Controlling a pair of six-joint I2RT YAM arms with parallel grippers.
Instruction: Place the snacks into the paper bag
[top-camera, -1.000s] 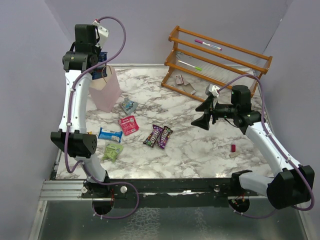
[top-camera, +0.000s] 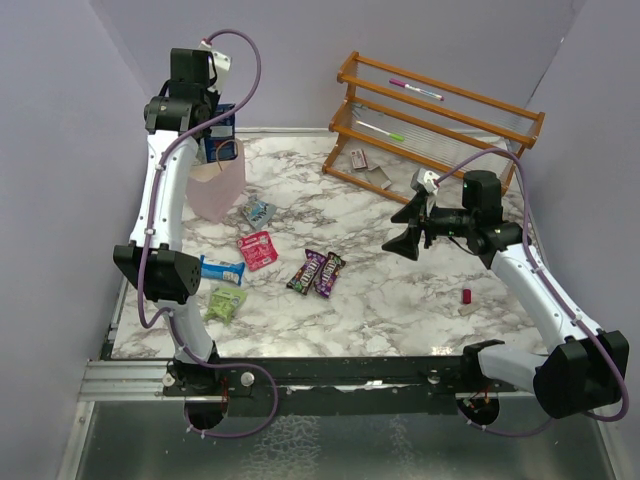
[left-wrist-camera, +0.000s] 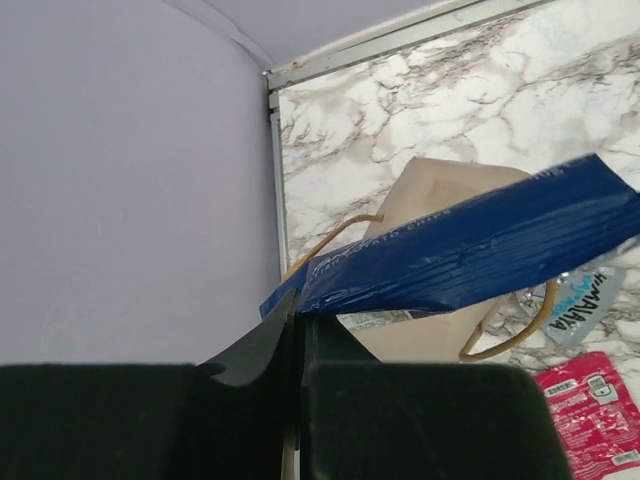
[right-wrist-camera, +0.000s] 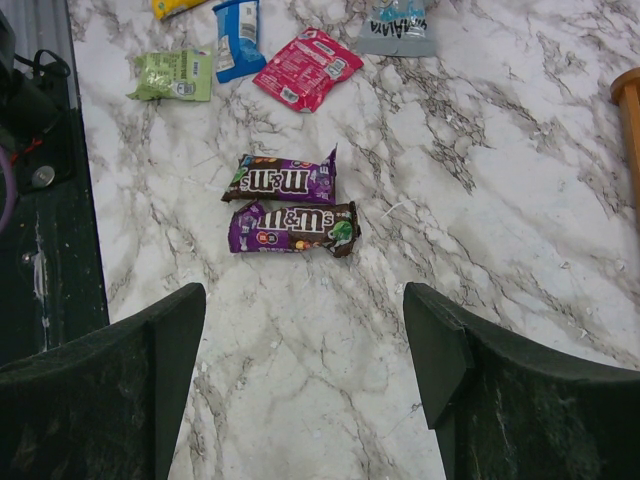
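My left gripper is shut on a dark blue packet (left-wrist-camera: 470, 240) above the paper bag (top-camera: 215, 195) at the back left, whose cord handles show beside the packet. My right gripper stands open over the right side, nothing between its fingers. On the table lie two M&M packs (right-wrist-camera: 292, 228), a pink pouch (right-wrist-camera: 307, 70), a green pouch (right-wrist-camera: 170, 75), a blue pack (right-wrist-camera: 238, 40), a grey-blue pouch (right-wrist-camera: 397, 25) and part of a yellow packet (right-wrist-camera: 175, 6).
A wooden rack (top-camera: 430, 120) with pens stands at the back right. A small red object (top-camera: 466, 296) lies at the right. The middle and front centre of the marble table (top-camera: 390, 310) are mostly clear.
My left arm has moved to the right at the bag, and more of the blue packet now shows above it. The right arm has not moved.
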